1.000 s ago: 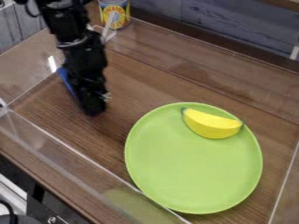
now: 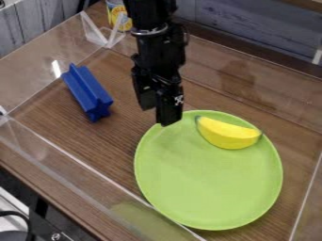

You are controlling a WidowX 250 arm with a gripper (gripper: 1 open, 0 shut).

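Note:
My black gripper (image 2: 161,104) hangs over the wooden table just above the top edge of the green plate (image 2: 201,188), open, with nothing visible between its fingers. A blue block (image 2: 87,92) lies to the left of it on the table, apart from it. A yellow banana (image 2: 229,134) rests on the upper right part of the plate, to the right of the gripper.
A can (image 2: 119,15) stands at the back, partly hidden by the arm. The table (image 2: 265,94) is clear at the back right. Transparent edging runs along the left, and a black cable is at the bottom left corner.
The arm has moved right, away from the blue block toward the plate and banana. The block, plate and banana appear unmoved.

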